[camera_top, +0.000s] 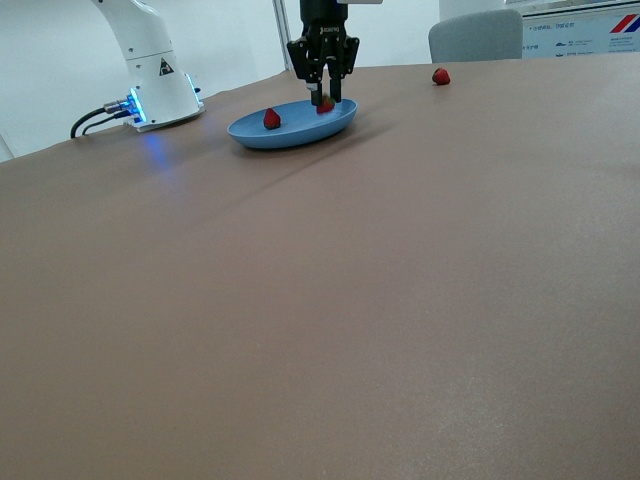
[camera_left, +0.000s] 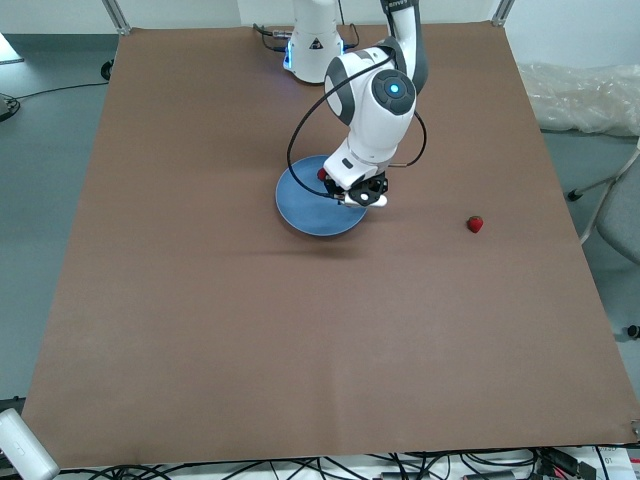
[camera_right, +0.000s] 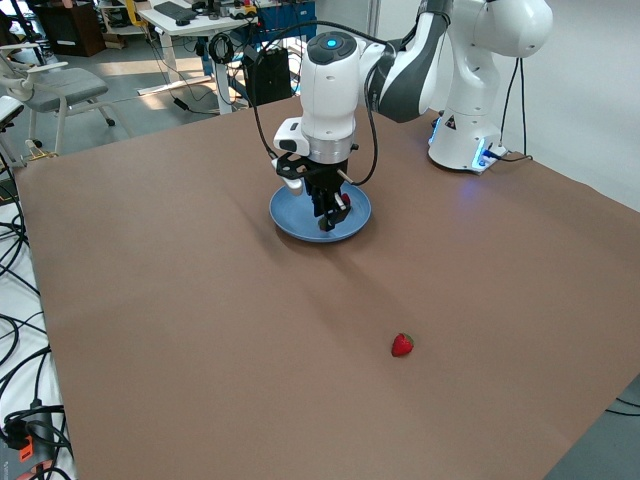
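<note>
A blue plate (camera_left: 312, 212) (camera_top: 290, 135) (camera_right: 300, 225) lies on the brown table. My gripper (camera_top: 326, 98) is low over the plate, fingers pointing down around a red strawberry (camera_top: 324, 108); whether they grip it is unclear. A second strawberry (camera_top: 272, 119) (camera_left: 322, 174) sits on the plate beside the gripper. A third strawberry (camera_left: 475, 224) (camera_top: 441, 76) (camera_right: 402, 345) lies alone on the table to the side of the plate. In the left view the gripper's fingertips are mostly hidden by the arm.
The table (camera_left: 310, 350) is otherwise clear around the plate. The arm's white base (camera_right: 460, 140) stands at the table edge behind the plate, with cables looping along the arm. A grey chair (camera_left: 620, 210) stands off the table.
</note>
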